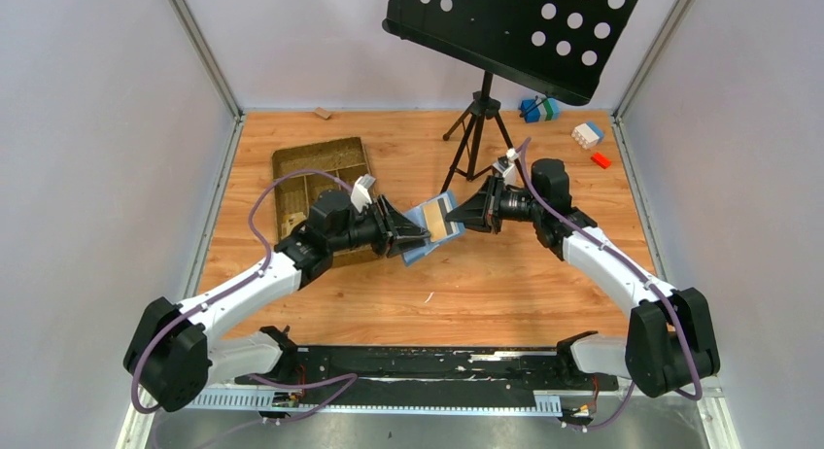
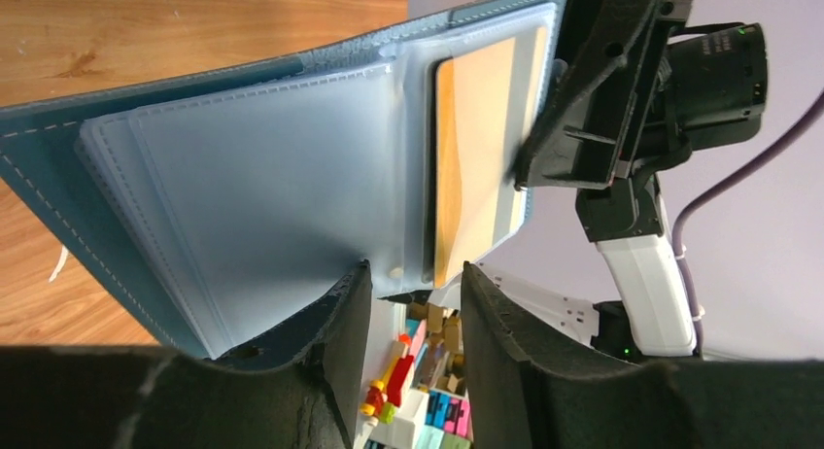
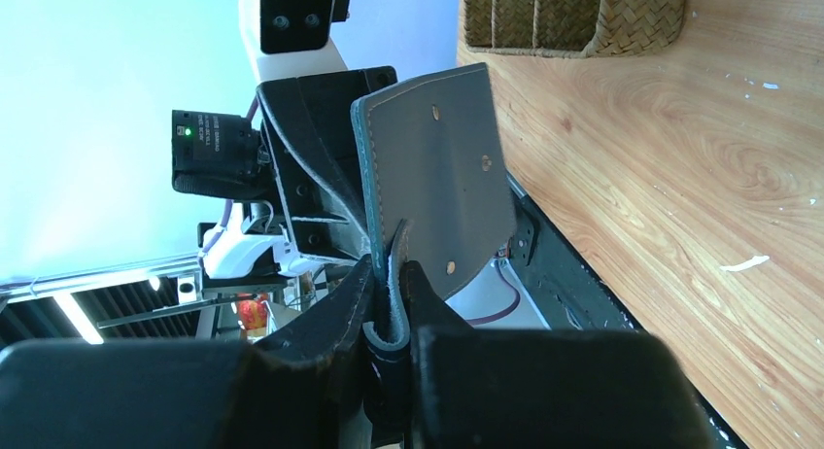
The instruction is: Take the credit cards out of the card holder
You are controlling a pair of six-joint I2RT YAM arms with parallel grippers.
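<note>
A blue card holder (image 1: pixel 415 257) is held in the air between the two arms, its outer cover dark in the right wrist view. A tan card (image 2: pixel 478 148) sits in its clear sleeve, the near edge uncovered in the left wrist view. My right gripper (image 1: pixel 453 219) is closed on the holder's right end, the folded edge (image 3: pixel 394 303) between its fingers. At the holder's left end is my left gripper, its fingers apart and the tips close to the card's lower edge. Whether those tips touch the holder is hard to tell.
A woven divided basket (image 1: pixel 321 157) stands behind the left arm. The black music stand (image 1: pixel 486 104) rises at the back. Toy blocks (image 1: pixel 587 134) and a red piece (image 1: pixel 600 160) lie back right. The table's front middle (image 1: pixel 466 303) is mostly clear.
</note>
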